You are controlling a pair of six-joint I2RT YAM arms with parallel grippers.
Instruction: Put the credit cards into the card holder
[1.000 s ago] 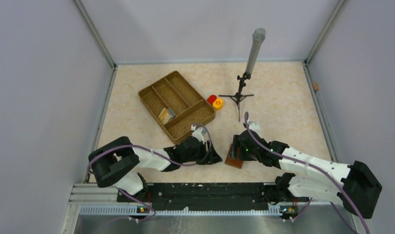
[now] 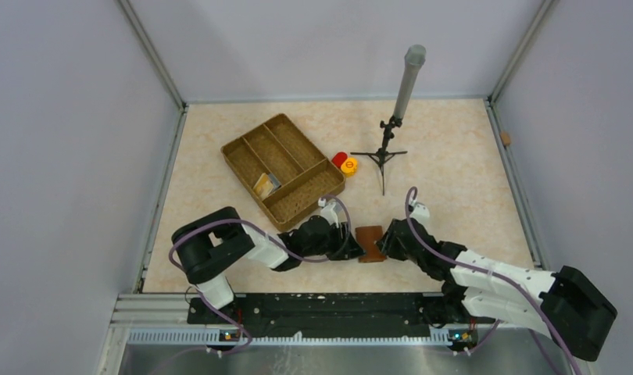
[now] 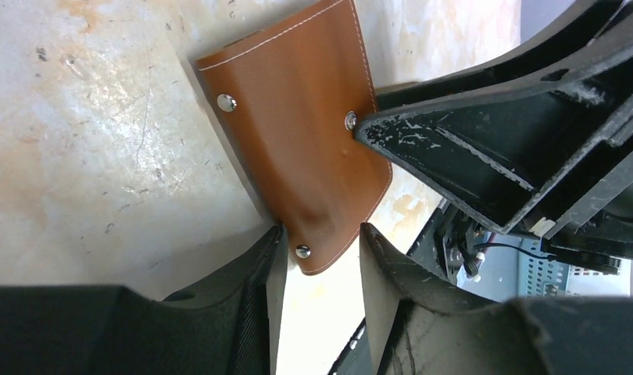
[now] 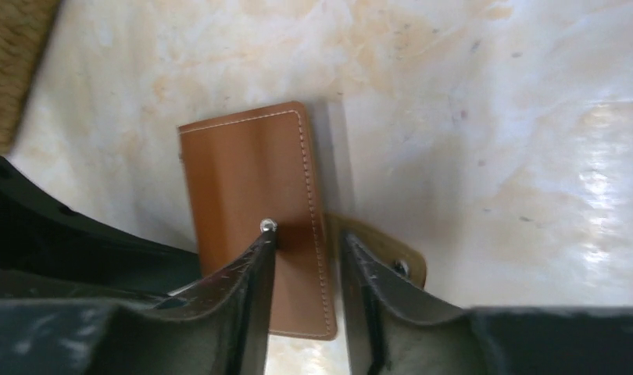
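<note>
The brown leather card holder (image 2: 370, 244) lies on the table between my two grippers. In the left wrist view the card holder (image 3: 298, 133) shows white stitching and silver studs. My left gripper is open, its fingertips apart on either side of one studded corner. The right gripper is open too, with the holder's stitched edge between its fingers; a studded flap (image 4: 388, 250) sticks out behind one finger. I cannot tell whether the fingers press on the leather. Several cards (image 2: 266, 185) lie in a compartment of the brown tray.
The woven divided tray (image 2: 237, 162) stands behind my left arm. Red and yellow round objects (image 2: 345, 163) sit beside its corner. A black tripod (image 2: 382, 156) with a grey pole stands at the back. The right rear of the table is clear.
My left gripper has moved right, up to the holder. The right gripper moved slightly right. The holder has turned straighter and shifted a little left and away from the front edge.
</note>
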